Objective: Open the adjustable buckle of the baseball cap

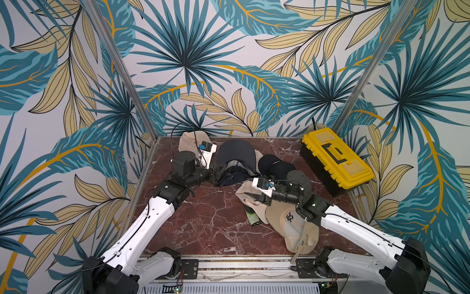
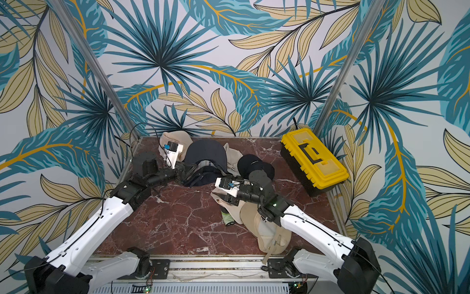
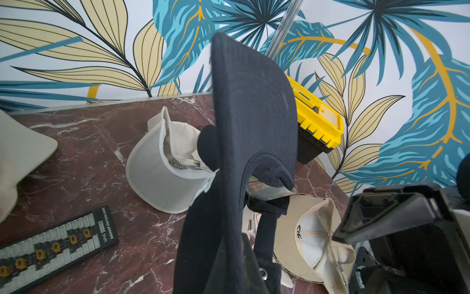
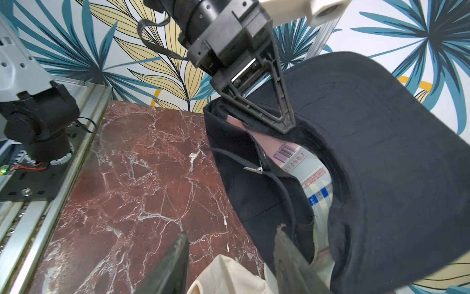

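Observation:
The navy baseball cap (image 1: 236,154) hangs from my left gripper, which is shut on the cap's edge beside the brim. In the right wrist view, the cap's opening faces the camera, showing printed labels inside. Its back strap (image 4: 281,188) carries a small metal buckle (image 4: 254,170), fastened as far as I can see. My right gripper is part open, just in front of and below the strap, with no hold on the cap. In the left wrist view the brim hides much of the left fingers.
Below the right gripper lies a cream cap (image 4: 230,276), beside a tan cap (image 1: 281,218). A grey-white cap (image 3: 164,166) and a small dark cap (image 1: 276,166) lie behind. The yellow toolbox (image 1: 337,159) fills the right rear. Front-left table surface is clear.

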